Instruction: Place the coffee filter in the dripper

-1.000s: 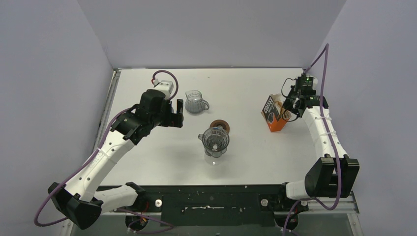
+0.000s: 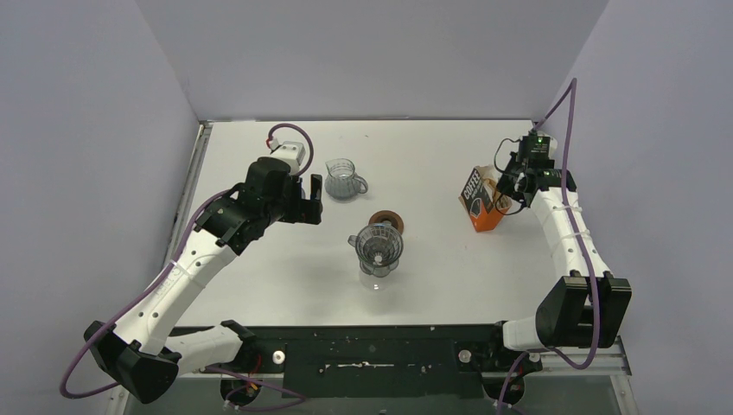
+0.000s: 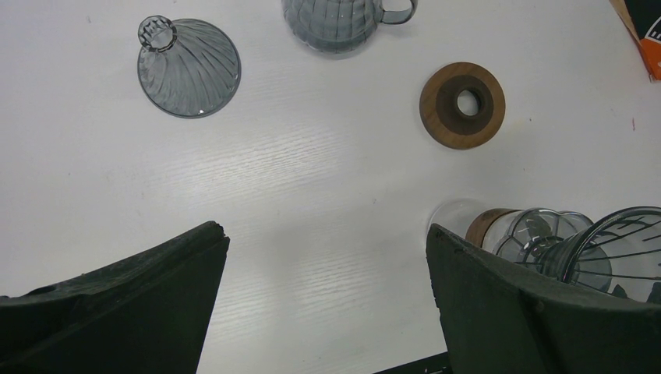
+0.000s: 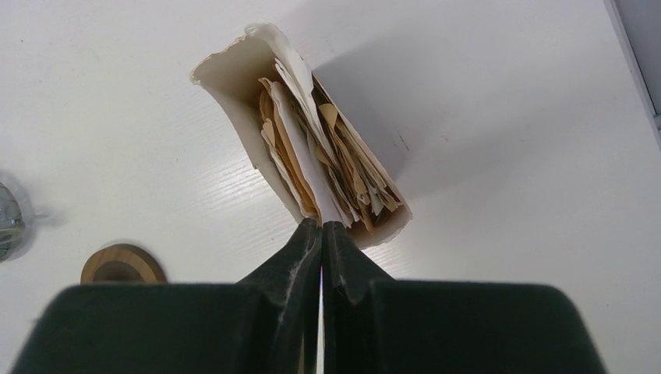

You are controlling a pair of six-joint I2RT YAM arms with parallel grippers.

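The glass dripper (image 2: 380, 245) sits on a clear stand near the table's centre; in the left wrist view its ribbed cone (image 3: 623, 248) shows at the lower right, partly behind a finger. At the right, an orange and black box (image 2: 482, 199) stands with its top open. Packed inside are white and brown paper filters (image 4: 343, 160). My right gripper is shut, its tips over the box's near end, close to the filters' edges; no filter shows clearly between them. Left of the dripper, my left gripper is open and empty above the table.
Behind the dripper lies a round wooden ring (image 3: 463, 106). A glass jug (image 2: 343, 181) stands farther back, and another ribbed glass cone (image 3: 191, 68) lies in the left wrist view. The table between dripper and box is clear.
The right arm has shifted very slightly at the box. Its gripper closed at the edge of the paper filters but didn't catch any. Everything else looks the same.
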